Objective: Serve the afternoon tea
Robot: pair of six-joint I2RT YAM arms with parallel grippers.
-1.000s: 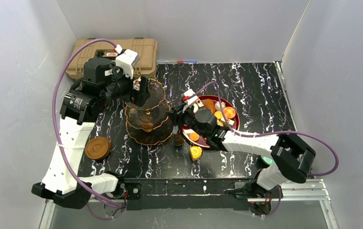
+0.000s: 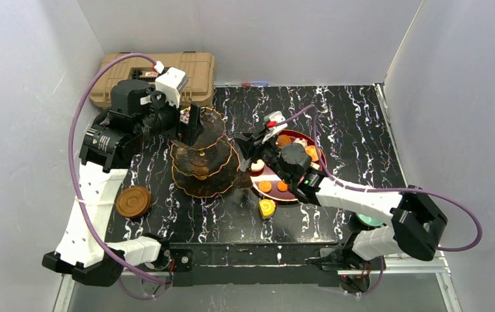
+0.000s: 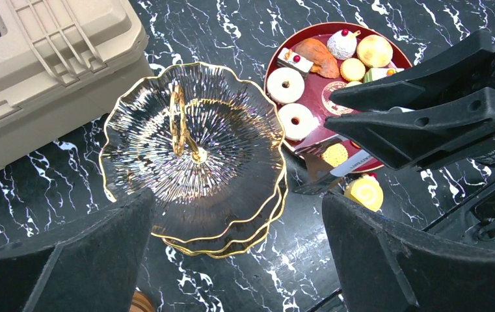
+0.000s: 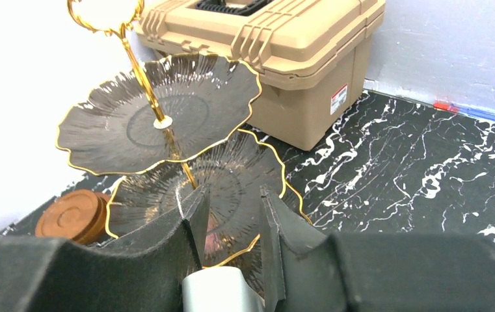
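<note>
The tiered black stand (image 2: 198, 179) with gold wavy rims stands left of centre, its gold handle (image 3: 178, 122) showing from above. A red round tray (image 3: 406, 60) of pastries lies to its right. My right gripper (image 2: 239, 144) is above the tray's left side, shut on a pale object (image 4: 218, 290); most of it is hidden by the fingers, so its kind is unclear. Over the stand's top tier, my left gripper (image 2: 191, 123) is open with nothing between its fingers. On the counter by the tray's front sits a yellow swirl cake (image 2: 267, 208).
Behind the stand is a tan case (image 2: 189, 68). A brown round lid-like piece (image 2: 133, 202) lies at the left. Two donuts (image 3: 285, 86) are at the tray's left side. The counter right of the tray is clear; a pen (image 2: 255, 84) lies along the back edge.
My right gripper has moved right and back, away from the stand, carrying the pale object. The left arm looks still.
</note>
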